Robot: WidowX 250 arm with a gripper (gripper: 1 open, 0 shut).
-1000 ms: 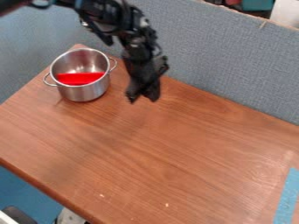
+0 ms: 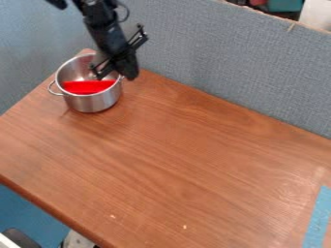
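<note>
A steel pot (image 2: 97, 101) with a red bottom inside stands at the left of the wooden table. My dark gripper (image 2: 111, 72) is over the pot's back right part, at or just above its rim. It is shut, with nothing visible between its fingers, though the fingertips are blurred.
Grey padded walls (image 2: 233, 77) border the table at the back and left. The middle, right and front of the table are clear. A strip of blue (image 2: 316, 215) shows at the lower right.
My gripper has moved left from over the bare table to over the pot. The pot looks unmoved.
</note>
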